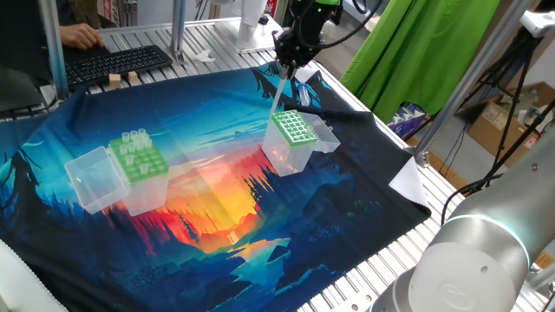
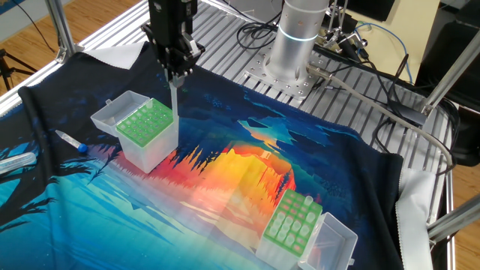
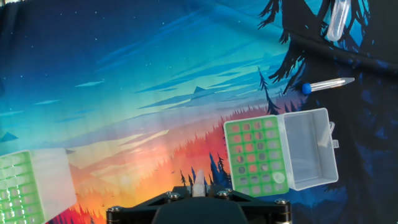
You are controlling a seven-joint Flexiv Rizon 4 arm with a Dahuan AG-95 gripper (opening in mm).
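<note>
My gripper [image 1: 286, 68] is shut on a long clear pipette tip [image 1: 278, 94], which hangs down slightly tilted. The tip's lower end is close to the rim of one rack box [image 1: 287, 154]; whether they touch I cannot tell. That box has a green grid top [image 2: 145, 122] with mostly empty holes and an open lid hinged at its side. In the wrist view, one clear piece [image 3: 278, 177] sits in a corner hole of this grid. A second rack box [image 1: 147, 192], also with its lid open, has several clear tips [image 1: 136, 139] standing in its green grid.
A blue-capped pen-like tube [image 2: 73, 141] and another clear tube [image 3: 338, 20] lie on the cloth beyond the emptier box. The patterned cloth [image 1: 212, 186] is clear between the two boxes. A keyboard [image 1: 119, 65] and a person's hand are at the table's edge.
</note>
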